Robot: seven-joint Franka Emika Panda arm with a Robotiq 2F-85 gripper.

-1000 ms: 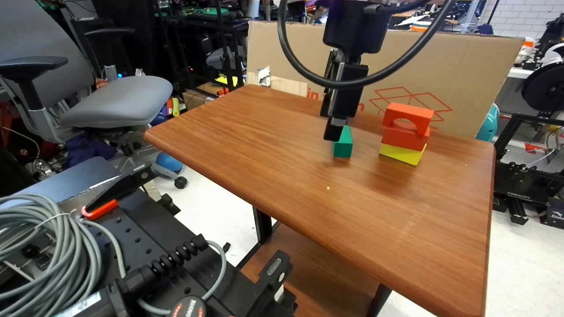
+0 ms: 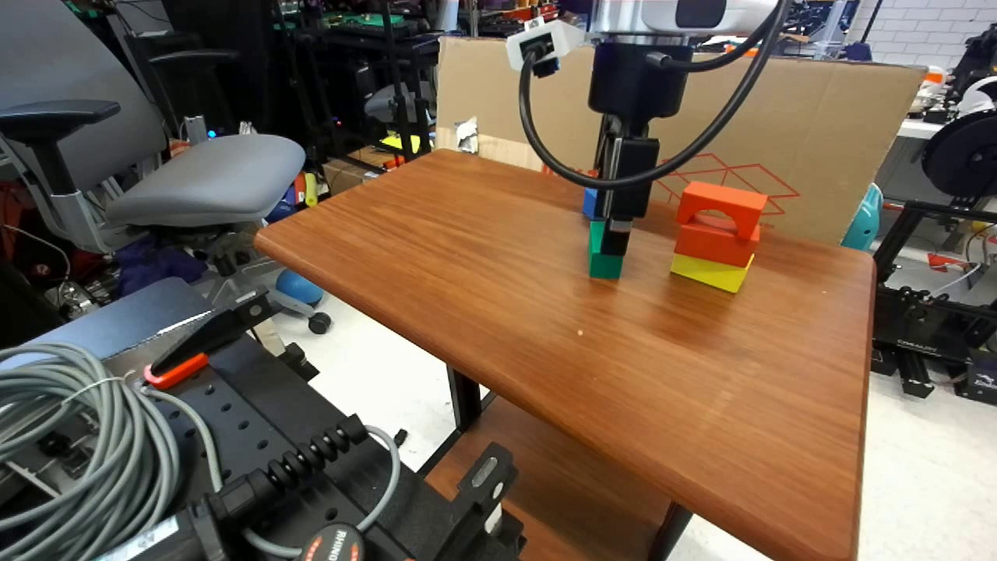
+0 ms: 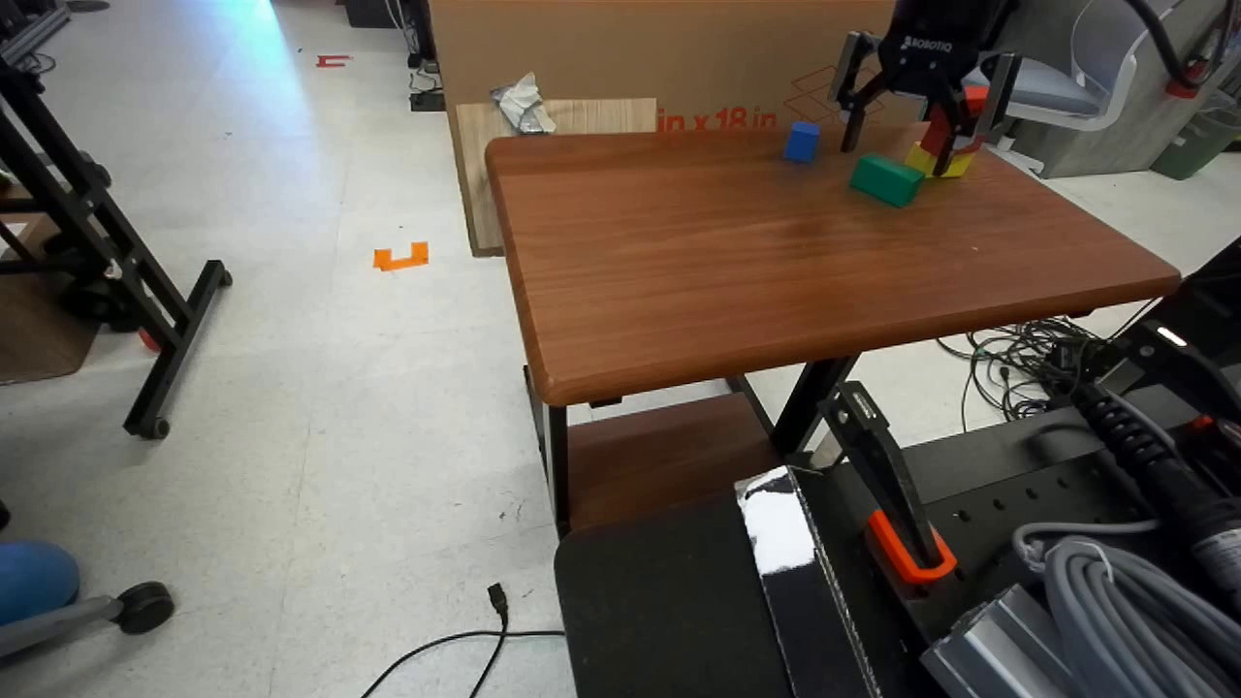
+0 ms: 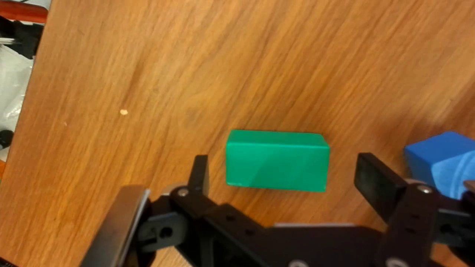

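Note:
A green block [image 4: 277, 161] lies flat on the wooden table, its long side running across the wrist view. My gripper is open just above it, one finger to each side along the block's length, neither seen touching it. A blue block [image 4: 429, 158] sits past the right finger in the wrist view. Exterior view 2 shows the gripper [image 3: 896, 157] pointing down over the green block [image 3: 886, 180], with the blue block [image 3: 802, 141] to its left. Beside them stands a stack: a red arch [image 2: 721, 206] over a red block [image 2: 715, 241], on a yellow block [image 2: 708, 273].
A cardboard panel [image 2: 813, 131] rises behind the table's back edge. The stack stands close to the gripper's right in exterior view 1. The front and left of the wooden table [image 2: 449, 252] are bare.
The gripper has come down and slightly right in exterior view 1, now in front of part of the green block. Part of the blue block shows behind it. The blocks look unmoved.

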